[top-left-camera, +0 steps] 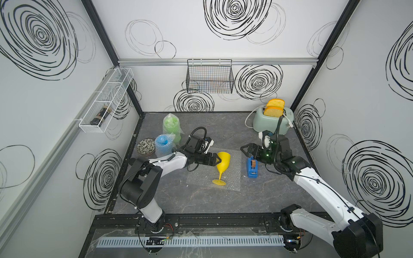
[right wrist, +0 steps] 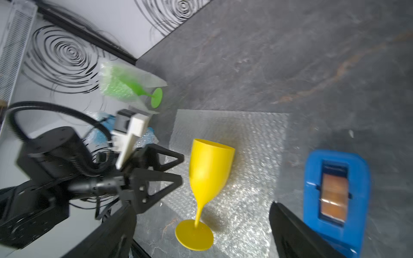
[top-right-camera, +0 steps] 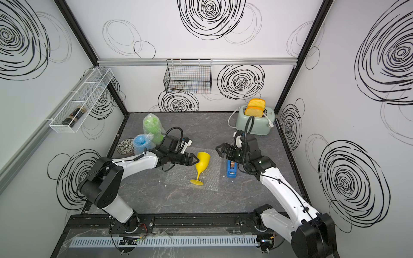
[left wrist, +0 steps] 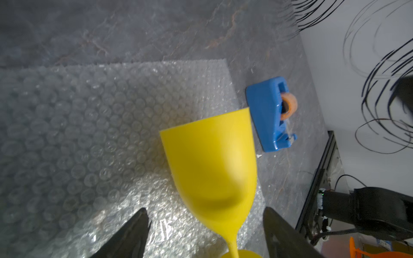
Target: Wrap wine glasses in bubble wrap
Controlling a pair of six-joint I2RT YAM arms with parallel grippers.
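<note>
A yellow wine glass (top-left-camera: 223, 162) lies on its side on a flat sheet of bubble wrap (top-left-camera: 197, 176), bowl toward the back, foot toward the front. My left gripper (top-left-camera: 215, 160) is open just left of the bowl, with nothing between its fingers. My right gripper (top-left-camera: 249, 150) hangs open and empty above the blue tape dispenser (top-left-camera: 252, 171), to the right of the glass. A green glass (top-left-camera: 172, 126) and a blue glass (top-left-camera: 164, 144), both in bubble wrap, stand at the back left.
A speckled bowl (top-left-camera: 145, 143) sits at the left edge. A pale green toaster (top-left-camera: 268, 124) with bread slices stands at the back right. Wire baskets hang on the back and left walls. The back middle and front of the table are clear.
</note>
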